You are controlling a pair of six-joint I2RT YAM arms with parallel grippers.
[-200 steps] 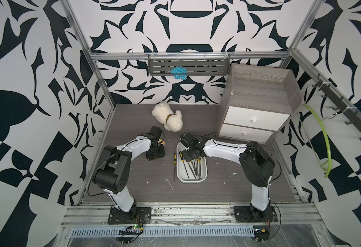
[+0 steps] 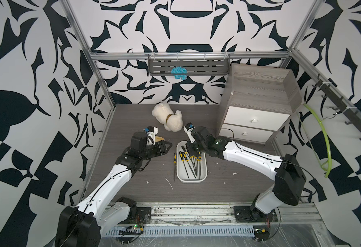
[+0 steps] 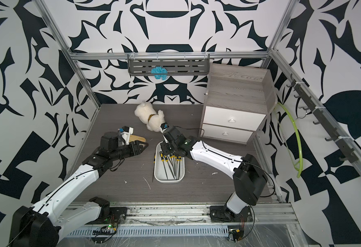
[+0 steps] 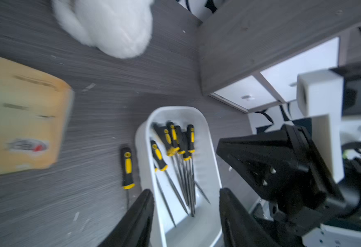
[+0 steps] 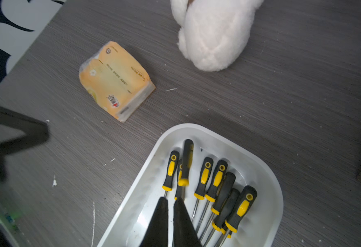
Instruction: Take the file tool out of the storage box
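Note:
The white storage box stands mid-table with several black-and-yellow-handled tools in it; which is the file I cannot tell. One tool is blurred, its handle raised over the others and its shaft slanting across them in the left wrist view. Above the box, my right gripper is shut; its fingertips nearly meet, and nothing shows between them. The left wrist view shows its pointed tip clear of the tools. My left gripper stands open and empty, left of the box in the top views.
Another tool lies on the table along the box's left side. An orange tissue pack and white plush toy lie beyond it. The drawer cabinet occupies the back right. Bare table lies in front.
The right gripper has risen from the box.

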